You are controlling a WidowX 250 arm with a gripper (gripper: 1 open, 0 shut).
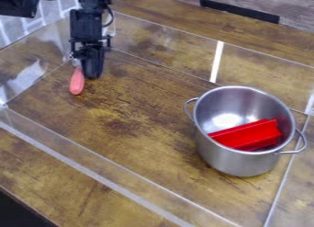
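Note:
The black gripper (88, 62) is low over the wooden table at the upper left, at the upper end of a small elongated pink object (77, 82). Its fingertips are dark and small, so whether anything is between them is unclear. A steel pot (243, 152) with two side handles stands on the right, holding a red block (247, 133).
The table (135, 148) is clear through the middle and lower left. A white strip (218, 62) lies on it toward the upper right.

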